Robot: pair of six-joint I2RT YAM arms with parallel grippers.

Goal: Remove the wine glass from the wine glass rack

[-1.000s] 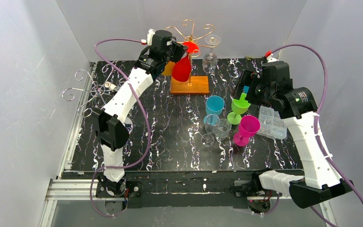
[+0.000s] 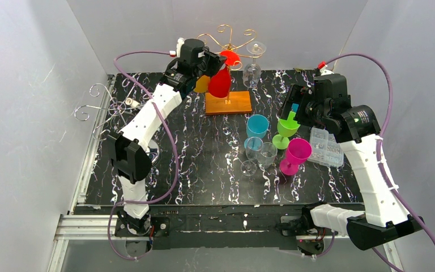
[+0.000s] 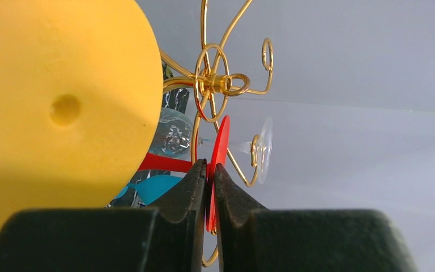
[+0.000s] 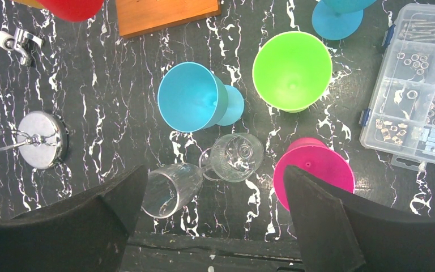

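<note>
The gold wire rack (image 2: 230,46) on its orange wooden base (image 2: 228,104) stands at the back of the table. From it hang upside down a red wine glass (image 2: 220,85), a yellow one (image 2: 202,84) and a clear one (image 2: 251,73). My left gripper is shut on the thin red foot (image 3: 222,141), seen edge-on between its fingertips. The red bowl is mostly hidden in my left wrist view by the yellow foot (image 3: 62,113). High over the glasses on the table, my right gripper is open, its fingers wide apart and empty.
Standing on the table at the right are blue (image 4: 190,99), green (image 4: 292,71) and pink (image 4: 317,170) glasses, clear glasses (image 4: 236,158) and a parts box (image 4: 391,116). A silver wire rack (image 2: 113,110) is at the left. The table's front middle is bare.
The red glass and the rack with its wooden base have shifted slightly to the right and toward the front, along with my left gripper. The right arm has stayed still.
</note>
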